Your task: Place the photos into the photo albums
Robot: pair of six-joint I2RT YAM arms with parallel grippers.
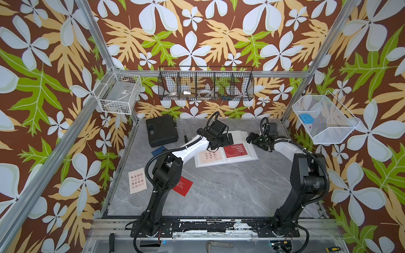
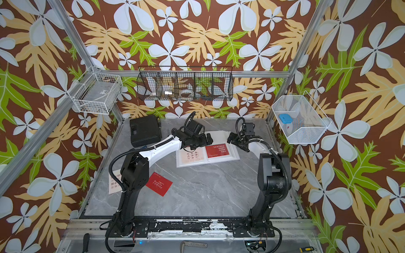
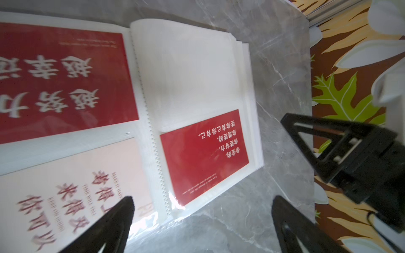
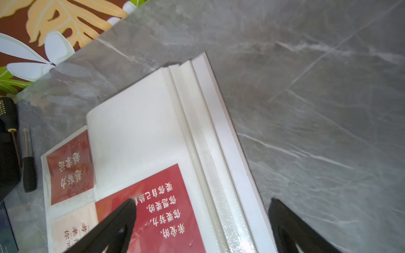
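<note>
The white photo album [image 1: 227, 159] lies open on the table. A red photo [image 3: 204, 156] lies in the lower pocket of its right page; the upper pocket [image 3: 189, 71] is empty. A red photo [image 3: 63, 80] and a beige one [image 3: 71, 198] occupy the left page. My left gripper [image 1: 224, 142] stands open above the album. At its right edge, my right gripper [image 1: 258, 142] is open too, with nothing between its fingers. A loose beige photo [image 1: 137, 181] and a loose red photo [image 1: 184, 186] lie front left. The left arm mostly covers a blue item [image 1: 158, 150].
A black case [image 1: 162, 130] sits back left, with a screwdriver [image 1: 185, 137] beside it. Wire baskets [image 1: 205, 85] hang along the back wall. Marble tabletop is clear in front of the album and to its right.
</note>
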